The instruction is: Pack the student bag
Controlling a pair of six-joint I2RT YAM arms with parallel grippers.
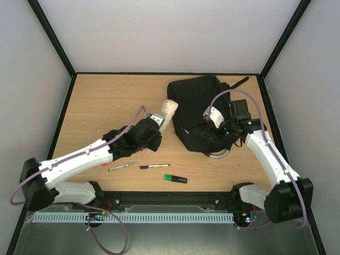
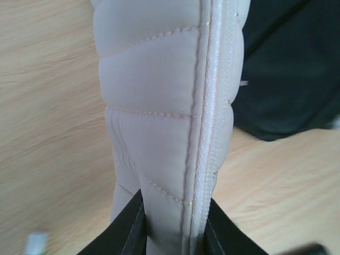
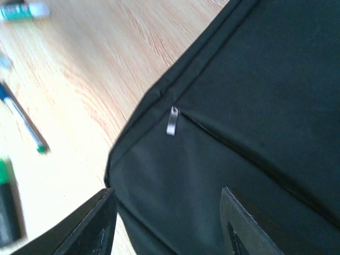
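A pale quilted pouch with a zip [image 2: 159, 95] fills the middle of the left wrist view. My left gripper is shut on its near end, and in the top view the pouch [image 1: 169, 109] points up and away from that gripper, beside the bag's left edge. The black bag [image 1: 194, 106] lies flat on the table's right half. Over its lower right part hovers my right gripper, open, with only bag cloth beneath and between its fingers. A small zip pull [image 3: 172, 121] shows on the bag's front.
A green-capped black marker [image 1: 175, 179], a blue pen [image 1: 154, 166] and a pale pen [image 1: 122, 166] lie along the table's front. Bare table [image 1: 106, 106] spreads at the left and back. A bag strap [image 1: 240, 82] reaches toward the back right corner.
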